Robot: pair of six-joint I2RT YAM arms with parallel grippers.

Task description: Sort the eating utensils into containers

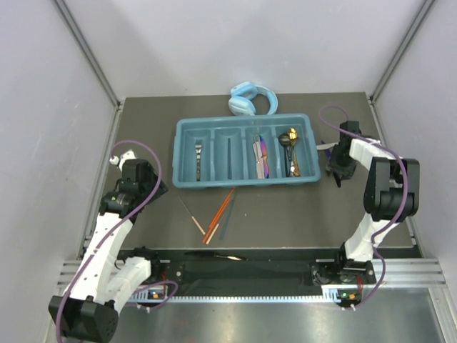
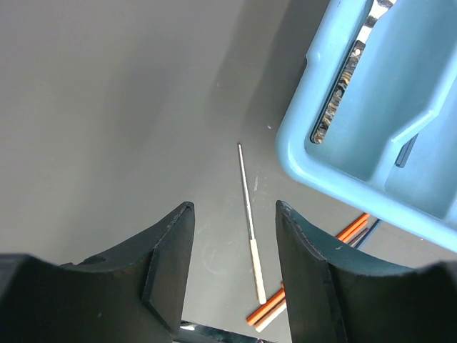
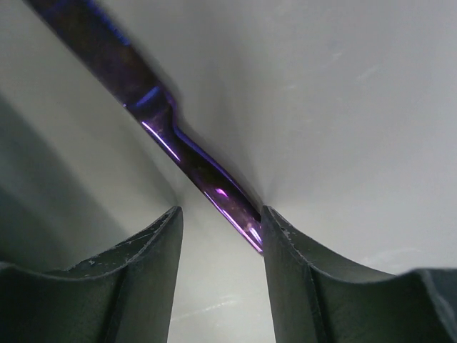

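A blue tray [image 1: 202,181] holds a fork [image 1: 198,161], knives [image 1: 258,157] and spoons [image 1: 291,143] in separate compartments. Right of it, a purple knife [image 3: 143,100] lies on the table under my right gripper, whose part-open fingertips straddle the handle's end, the right one at the knife. A pale utensil [image 1: 326,145] lies behind it, partly hidden. Orange chopsticks [image 1: 218,214], a thin metal-and-pale stick [image 2: 257,264] and a dark stick [image 1: 227,218] lie before the tray. My left gripper is open and empty over the table at the left.
Light blue headphones [image 1: 243,106] lie behind the tray. The table [image 1: 285,214] is clear at the front right and back left. Walls border both sides.
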